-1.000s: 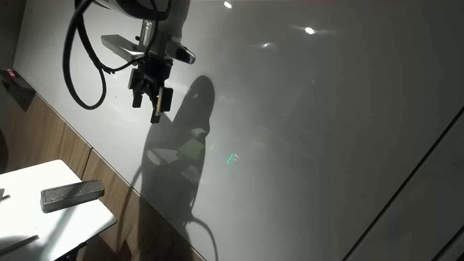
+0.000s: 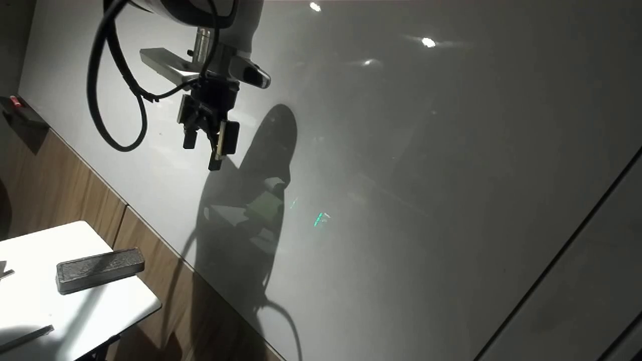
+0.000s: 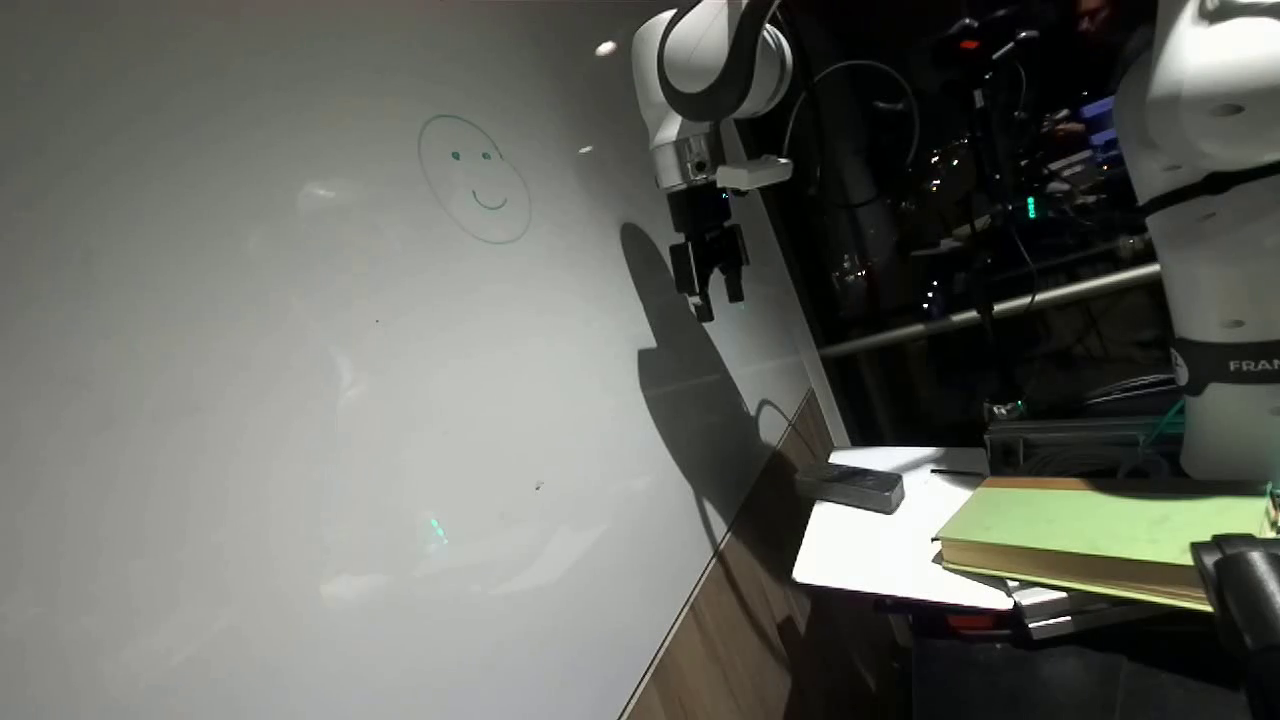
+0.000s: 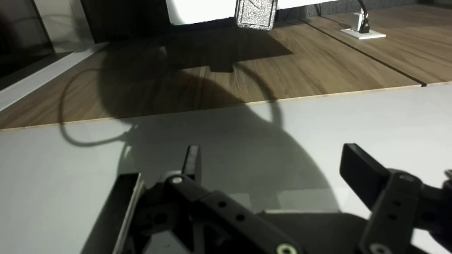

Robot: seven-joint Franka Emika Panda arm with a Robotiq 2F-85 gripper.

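My gripper (image 2: 201, 157) hangs in the air in front of the whiteboard (image 2: 385, 150), its fingers apart and nothing between them. In the wrist view a wide gap separates the two black fingertips (image 4: 192, 163). A dark grey block that looks like a board eraser (image 2: 101, 269) lies on the white table (image 2: 129, 301), well below the gripper. The second exterior view shows the same eraser (image 3: 849, 486) near the table's edge by the wall. A green smiley face (image 3: 475, 180) is drawn on the whiteboard, to the left of the arm in that view.
A thick green book (image 3: 1080, 522) covers part of the table near the robot's base (image 3: 1236, 408). Wood panelling (image 4: 339, 63) runs below the whiteboard. A black cable (image 2: 90, 78) loops beside the arm. Free air lies around the gripper.
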